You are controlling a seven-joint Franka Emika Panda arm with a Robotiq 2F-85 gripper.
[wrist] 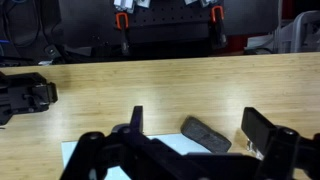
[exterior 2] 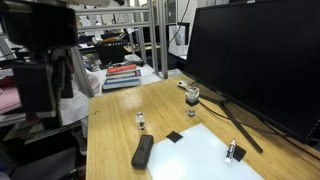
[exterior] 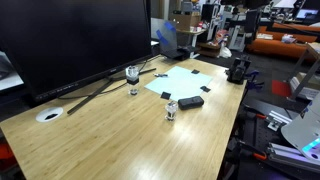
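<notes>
From the wrist view, my gripper is open with nothing between its fingers, high above the wooden table. A dark elongated object (wrist: 205, 135) lies below, on the edge of a pale blue-white sheet (wrist: 68, 150). The same dark object (exterior 2: 143, 151) shows in exterior view 2, near a small clear container with a light top (exterior 2: 141, 121). Farther back stands a larger clear container (exterior 2: 192, 97). A small whitish cylinder (exterior 2: 230, 153) lies on the sheet. In the wrist view, the right finger partly hides another small thing.
A large black monitor (exterior: 85, 40) runs along the table's back. Near it sits a white round item (exterior: 50, 115). A black device (exterior: 240, 70) stands at the right edge. The table's left front (exterior: 85, 150) is clear.
</notes>
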